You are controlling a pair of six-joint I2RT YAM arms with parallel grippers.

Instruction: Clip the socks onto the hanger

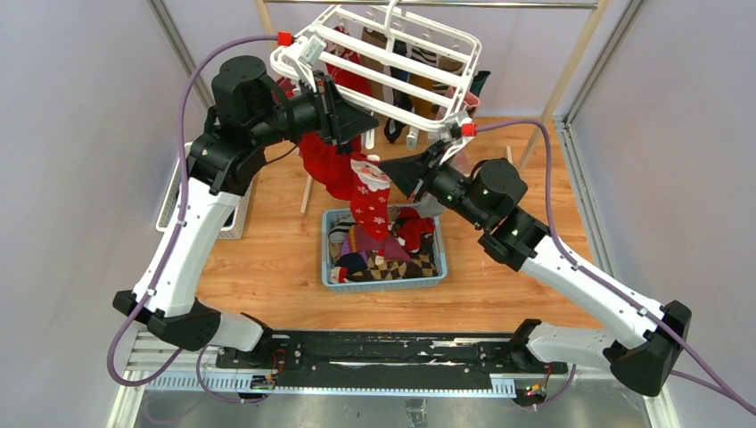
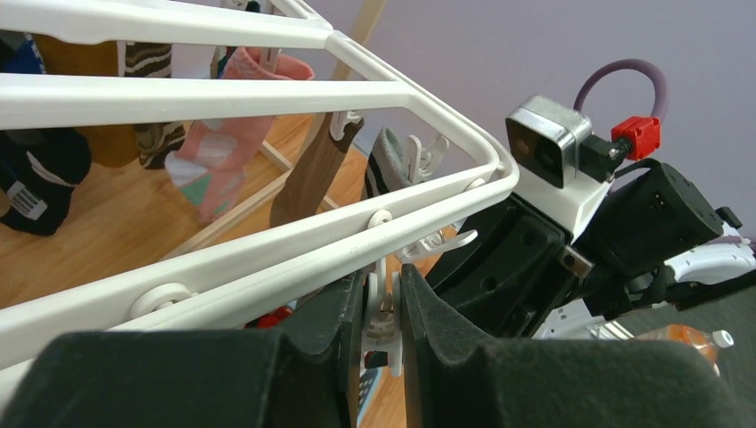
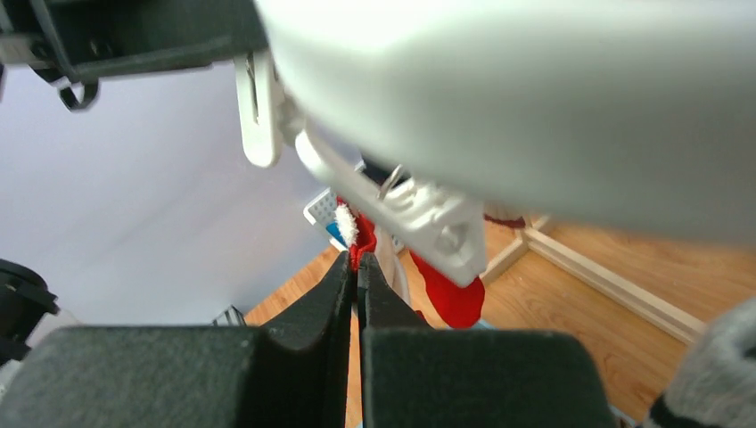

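Observation:
The white hanger (image 1: 401, 107) hangs with several socks on it. My left gripper (image 1: 343, 125) is at its front left; in the left wrist view its fingers (image 2: 446, 357) are shut on a white clip (image 2: 382, 323) below the front bar. My right gripper (image 1: 397, 174) is raised just below the hanger, shut on a red Santa sock (image 1: 370, 201), which dangles from it; in the right wrist view its red and white top (image 3: 357, 236) shows at the fingertips, near a white clip (image 3: 446, 223). A red sock (image 1: 325, 165) hangs behind on the left.
A blue basket (image 1: 383, 283) of socks stands on the wooden floor (image 1: 490, 294) below. A white basket (image 1: 230, 227) is behind the left arm. A wooden rack (image 1: 566, 71) supports things at the back. Floor space is clear at the front.

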